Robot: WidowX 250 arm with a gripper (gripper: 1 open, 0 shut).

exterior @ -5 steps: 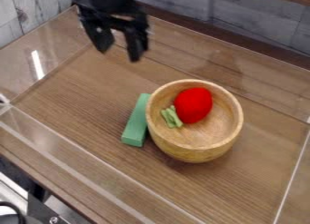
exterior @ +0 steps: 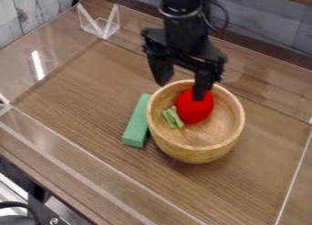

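Observation:
My gripper (exterior: 183, 63) hangs over the upper middle, just above a round wooden bowl (exterior: 213, 142) on the table. In the bowl are a red round object (exterior: 195, 107) and a small green piece (exterior: 172, 117). A long green block (exterior: 139, 121) lies beside the bowl's left. The gripper's dark fingers point down at both sides; whether anything is between them is not clear.
The wooden table (exterior: 67, 119) is clear on the left and front right. A clear plastic object (exterior: 104, 24) stands at the upper left, near a pale panelled surface at the corner.
My gripper has moved right and down from the upper left and middle to above the bowl. The bowl and the things in and beside it have not visibly moved.

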